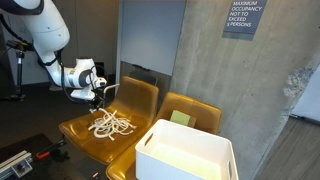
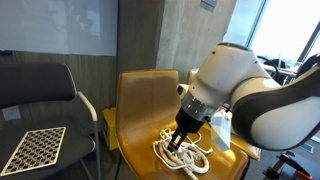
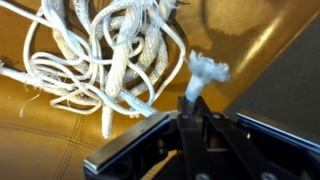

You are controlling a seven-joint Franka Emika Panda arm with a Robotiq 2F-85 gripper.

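Observation:
A tangle of white rope point(image 1: 110, 124) lies on the brown chair seat. In the wrist view the loose rope point(image 3: 100, 50) fills the upper left, its strands looped over each other. Between my gripper's point(image 3: 192, 106) fingers stands a white rope end point(image 3: 206, 70) with a frayed tip, so the fingers are shut on it. From outside, the gripper point(image 1: 99, 108) is close above the left part of the pile. In the second exterior view the white arm covers part of the rope point(image 2: 180, 155); whether the held end joins the pile is hidden.
A large white box point(image 1: 185, 158) stands to the right, in front of another brown chair point(image 1: 190, 110) bearing an olive-coloured block point(image 1: 183, 118). To the left in the second exterior view is a dark chair point(image 2: 40, 110) with a checkered board point(image 2: 34, 150) on its seat.

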